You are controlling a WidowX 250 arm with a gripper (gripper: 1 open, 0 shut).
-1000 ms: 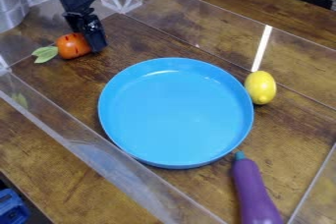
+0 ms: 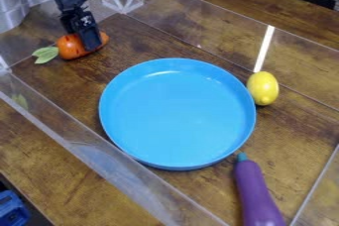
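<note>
An orange carrot point(image 2: 71, 50) with a green top lies on the wooden table at the upper left. The black gripper point(image 2: 82, 40) reaches down from the top left with its fingertips at the carrot's upper right, partly over it; its fingers are hard to read at this size, but they look apart, around or against the carrot. A blue plate point(image 2: 176, 113) sits in the middle, a yellow lemon-like object point(image 2: 263, 88) to its right, and a purple eggplant point(image 2: 257, 194) at the lower right.
Clear plastic walls border the table at left and bottom. A white stick point(image 2: 264, 47) stands behind the yellow object. A blue item point(image 2: 11, 210) is at the lower left corner. The back middle of the table is clear.
The gripper has shifted slightly at the carrot, and the carrot appears slightly turned or moved. Everything else is still.
</note>
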